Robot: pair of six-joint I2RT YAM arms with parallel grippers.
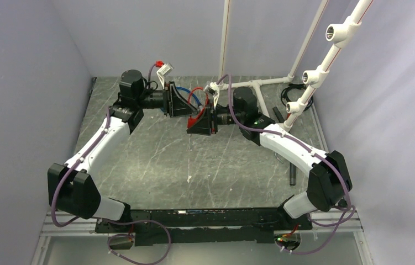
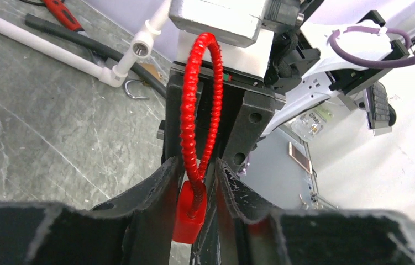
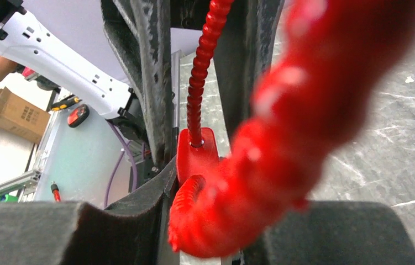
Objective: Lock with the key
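A red lock body [image 3: 197, 152] with a ribbed red cable [image 2: 187, 110] sits at my right gripper [image 1: 192, 130], which is shut on it above the table's middle. My left gripper [image 1: 195, 112] is close on the left, its fingers [image 3: 158, 94] apart. From the right wrist view, part of the cable runs between those fingers. In the left wrist view the red lock body shows at the left fingertips [image 2: 166, 176], partly covered by them; contact with it is unclear. I cannot make out a key in any view.
A blue cable loop [image 1: 182, 88] lies on the grey table [image 1: 155, 171] behind the grippers. White pipes [image 1: 271, 81] frame the back right. Black rods [image 1: 292, 174] lie at the right, and the table's front half is clear.
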